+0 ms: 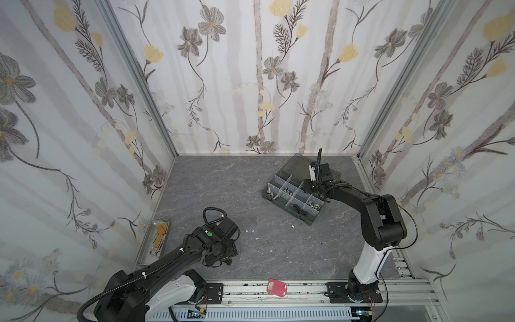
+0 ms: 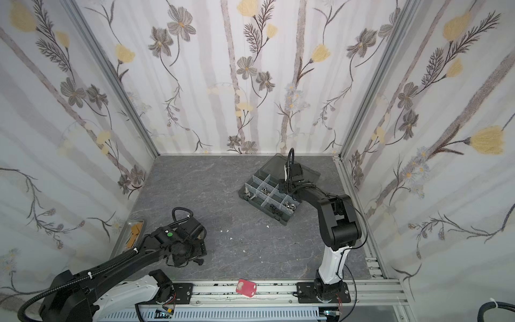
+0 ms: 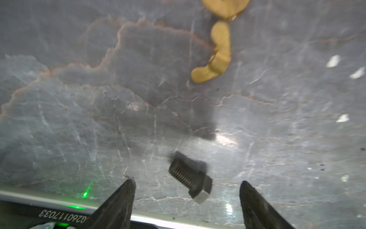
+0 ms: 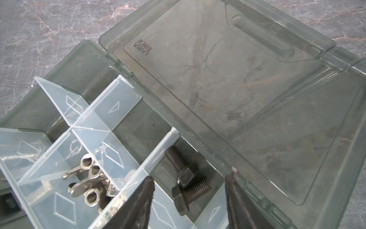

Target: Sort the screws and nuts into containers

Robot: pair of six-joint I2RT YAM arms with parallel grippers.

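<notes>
A dark hex bolt (image 3: 190, 179) lies on the table in the left wrist view, in the gap between the spread fingers of my left gripper, which is open and grips nothing. Over the compartment box (image 4: 173, 131), my right gripper is partly open with nothing held. Below its fingertips, two dark bolts (image 4: 177, 162) rest in one compartment. Silver wing nuts (image 4: 91, 187) fill another compartment, and long silver screws show at the left. A yellow wing-shaped piece (image 3: 219, 55) and a yellow round piece (image 3: 226, 5) lie beyond the dark bolt.
The box's clear lid (image 4: 228, 95) lies folded back. A metal tray (image 1: 167, 236) with yellow pieces stands at the left edge. White scraps (image 3: 333, 61) dot the table. A red piece (image 1: 276, 287) sits on the front rail. The table's back left is clear.
</notes>
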